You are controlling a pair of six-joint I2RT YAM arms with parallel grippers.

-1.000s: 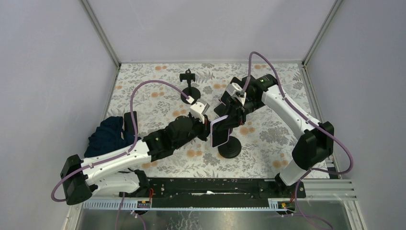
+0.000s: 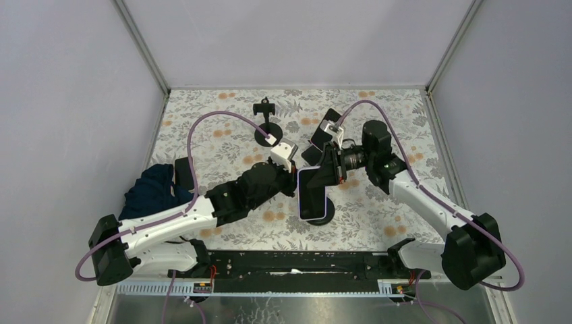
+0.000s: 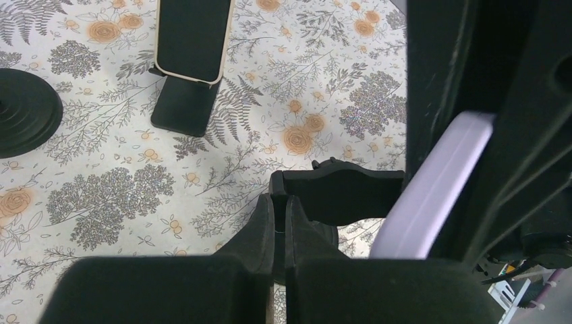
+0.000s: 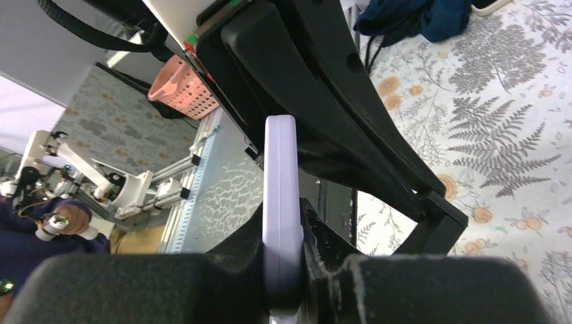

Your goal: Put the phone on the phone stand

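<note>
A lilac-edged phone is upright near the table's middle, its side edge between the fingers of my right gripper, which is shut on it. My left gripper is shut on the black arm of a phone stand, just beside the phone. The stand's round base is partly hidden below the phone. In the left wrist view the phone's edge is close at the right.
Another stand stands at the back. A second phone rests on a flat stand behind my right gripper. A navy cloth and dark object lie at the left.
The right arm has shifted, and the phone now hangs lower toward the front in the top view, over the stand's base, which showed more before. The left arm has barely moved.
</note>
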